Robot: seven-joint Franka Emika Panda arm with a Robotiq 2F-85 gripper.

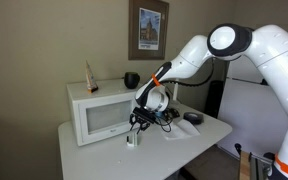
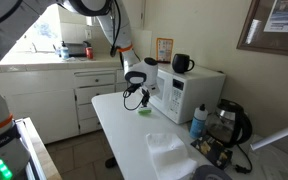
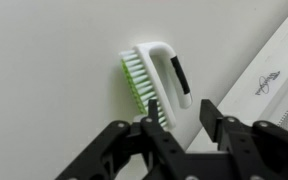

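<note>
A scrub brush with a white loop handle, a black grip patch and green bristles rests on the white table. Its bristles face left in the wrist view. My gripper is part open; its black fingers stand apart at the brush's near end, and no hold on it shows. From the first exterior side, the gripper is just above and slightly right of the small pale brush. The second exterior view shows the green bristles below the arm's end.
A white microwave stands close behind the brush. A paper or cloth, blue bottle and glass kettle occupy another part of the table. The tabletop left of the brush is clear.
</note>
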